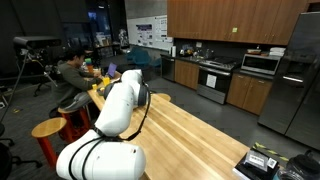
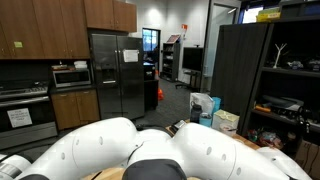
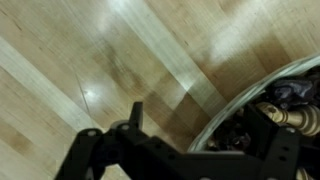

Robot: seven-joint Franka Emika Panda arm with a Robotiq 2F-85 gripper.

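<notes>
In the wrist view my gripper stands open over the wooden table (image 3: 75,55), its dark fingers wide apart at the lower edge. Only bare wood and part of a pale rim show between them. A round container (image 3: 235,101) with that pale rim fills the lower right. Inside it lie glossy dark pieces (image 3: 290,92) and gold ones (image 3: 310,121); what they are is unclear. The right finger overlaps the container in this view, but contact cannot be judged. From the first exterior view, my white arm (image 1: 118,103) reaches along the table, its gripper too small to make out.
Red stools (image 1: 48,128) and a seated person (image 1: 75,66) are on the table's left side. A black device (image 1: 258,162) sits at the near right corner. Much of the tabletop (image 1: 190,140) to the arm's right is clear. Shelving (image 2: 285,80) stands behind in the second exterior view.
</notes>
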